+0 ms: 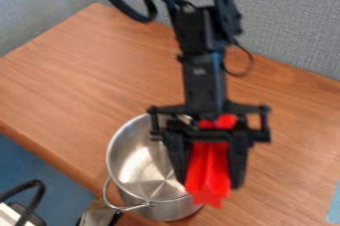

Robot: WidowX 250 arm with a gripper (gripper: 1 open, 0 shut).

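My gripper is shut on a red object, which hangs over the right part of a steel pot. The pot has a wire handle and stands near the front left edge of the wooden table. The gripper and red object hide much of the pot's right side, so whether the object is inside the rim I cannot tell.
The wooden table is clear to the back left and at the right. A grey wall rises behind it. Dark cabling and metal fittings sit at the bottom left, beside the table's edge.
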